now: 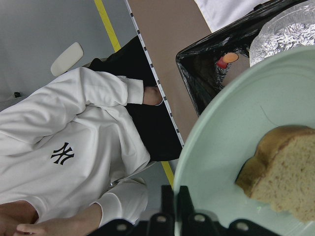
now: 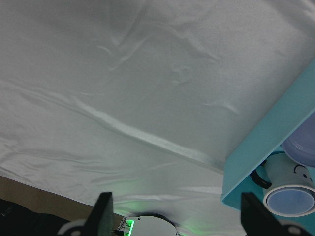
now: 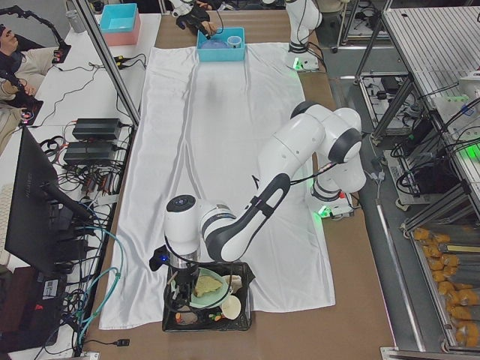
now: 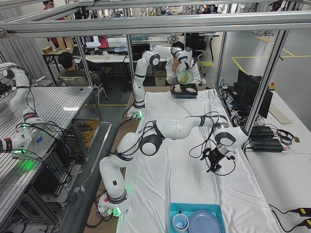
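Note:
My left gripper is shut on the rim of a pale green plate (image 1: 216, 147) carrying a slice of bread (image 1: 280, 177). The plate is over a black-lined bin (image 1: 192, 69), partly covering a foil dish (image 1: 278, 34) inside it. In the right camera view the plate (image 4: 185, 75) appears raised and tilted. My right gripper is open, empty, above the white cloth near a blue tub (image 2: 261, 132) holding a mug (image 2: 290, 187) and a purple dish (image 2: 302, 142).
A seated person (image 1: 74, 147) in a white sweatshirt is just past the table edge by the bin. The cloth (image 3: 217, 112) between bin and tub is clear. A monitor (image 3: 34, 210) and cables line the side table.

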